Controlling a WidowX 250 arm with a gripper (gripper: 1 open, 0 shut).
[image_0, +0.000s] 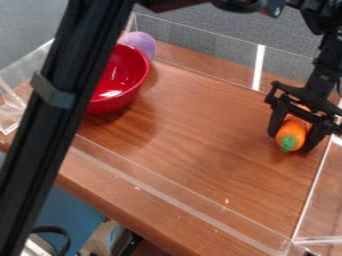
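My black gripper (297, 128) is at the right of the wooden table, its fingers down around an orange carrot-like object (290, 136) with a green tip toward the camera. The fingers touch or nearly touch its sides; whether they grip it is hard to tell. A red bowl (115, 83) sits at the upper left, partly hidden by a black post, with a purple round object (138, 43) behind it.
Clear low walls edge the table (174, 160) at the back, front and right. A black vertical post (54, 140) crosses the left of the view. The middle of the table is clear.
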